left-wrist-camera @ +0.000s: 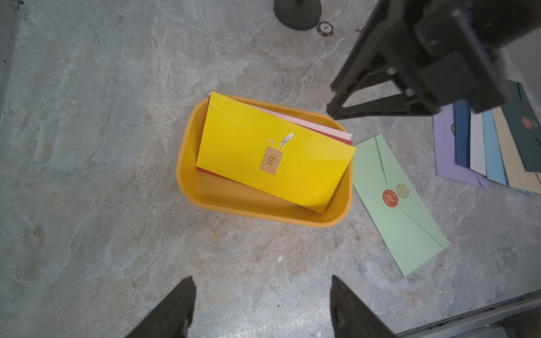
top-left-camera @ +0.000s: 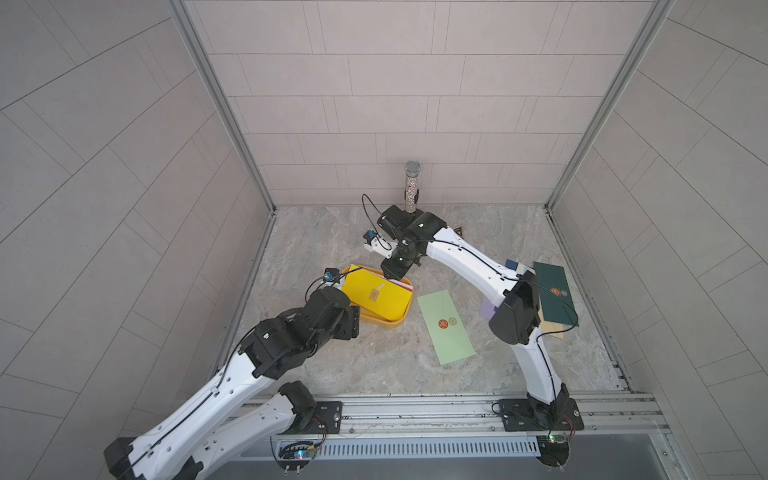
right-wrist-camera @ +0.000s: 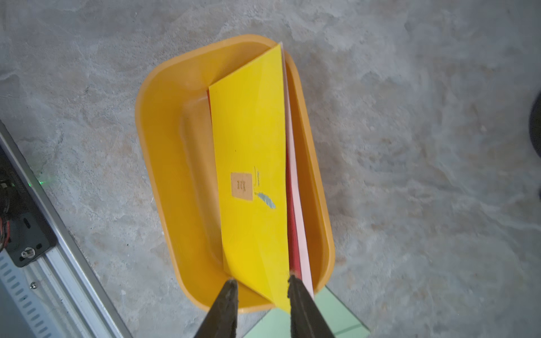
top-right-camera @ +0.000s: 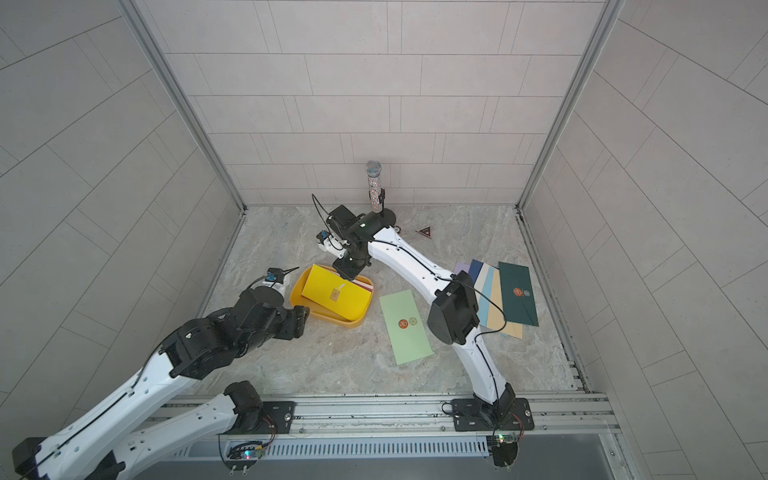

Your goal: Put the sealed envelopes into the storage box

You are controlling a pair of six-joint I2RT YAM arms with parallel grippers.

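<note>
The yellow storage box [left-wrist-camera: 262, 209] stands on the stone table. On top inside it lies a yellow envelope [left-wrist-camera: 250, 149], sealed with a tan sticker, its corner over the rim; red and pink envelopes [right-wrist-camera: 298, 225] show beneath. Just above the box's far right corner, my right gripper is part open, its fingers apart and nothing gripped. My left gripper hangs wide open and empty on the box's near left side. A light green envelope [left-wrist-camera: 394, 205] lies flat to the right of the box.
Further right lie several fanned envelopes, purple [left-wrist-camera: 453, 152], tan [top-right-camera: 510, 308] and dark green [top-right-camera: 518, 288] among them. A microphone-like object [top-left-camera: 412, 184] stands behind the right arm. Bare table lies left of the box.
</note>
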